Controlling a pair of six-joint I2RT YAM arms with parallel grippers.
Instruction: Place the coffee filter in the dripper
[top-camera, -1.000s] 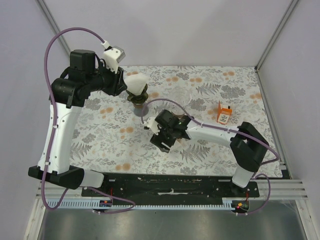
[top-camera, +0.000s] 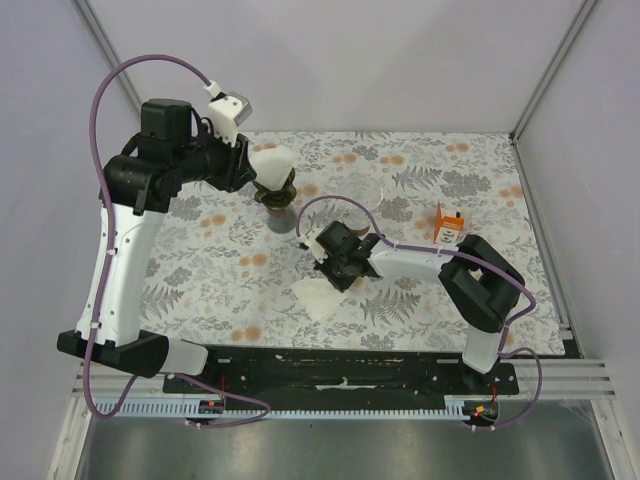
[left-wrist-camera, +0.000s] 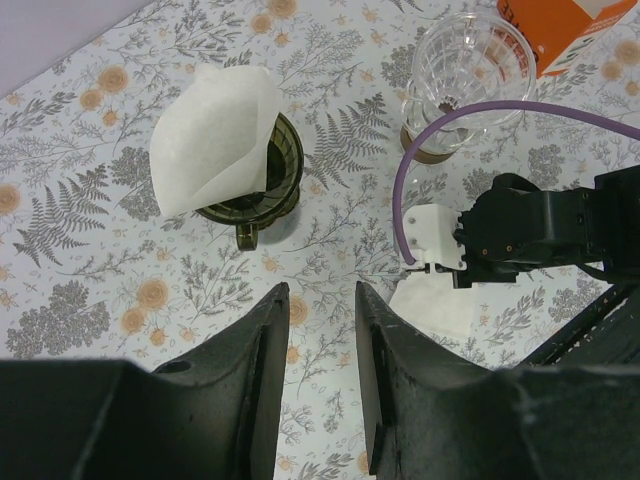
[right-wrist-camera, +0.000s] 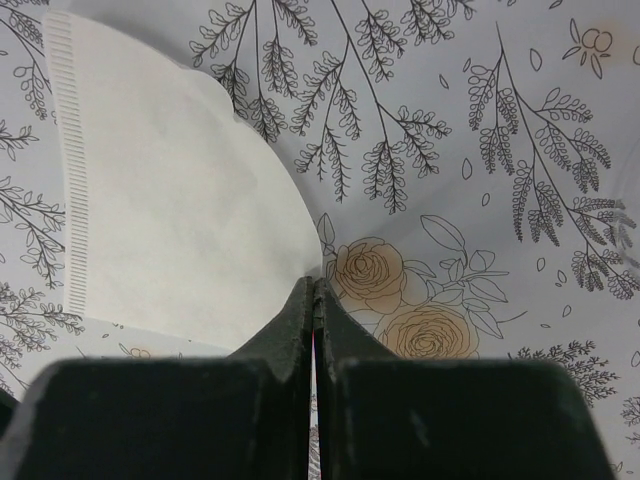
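Note:
A white paper filter (left-wrist-camera: 210, 140) rests in the dark dripper (left-wrist-camera: 285, 180) at upper left of the left wrist view. My left gripper (top-camera: 243, 172) hangs above and beside it, part open with nothing between its fingers. A second, flat filter (right-wrist-camera: 170, 180) lies on the patterned cloth under my right gripper, whose fingertips are shut at the curved edge of the paper; whether they pinch it I cannot tell.
A clear glass server (left-wrist-camera: 470, 60) stands behind my right arm, with an orange box (top-camera: 448, 228) to its right. The cloth at the front left and right is mostly clear.
My right gripper has shifted over the flat filter toward the right, and more of that filter now shows in the top view. The left arm stays still.

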